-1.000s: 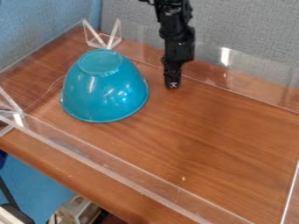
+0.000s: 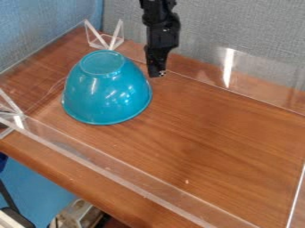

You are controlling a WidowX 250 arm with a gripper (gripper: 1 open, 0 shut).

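A glossy blue bowl (image 2: 105, 93) sits upside down on the left part of the wooden table. The black robot arm comes down from the top centre, and its gripper (image 2: 156, 69) hangs just behind and right of the bowl, near the back of the table. It looks shut, small in view, with nothing visible between its fingers.
Clear plastic guards edge the table, with white brackets (image 2: 103, 36) at the back left and on the left side. A grey padded wall stands behind. The centre and right of the table are empty.
The arm and gripper have moved left and up, closer to the bowl's back right side. The bowl has stayed in place.
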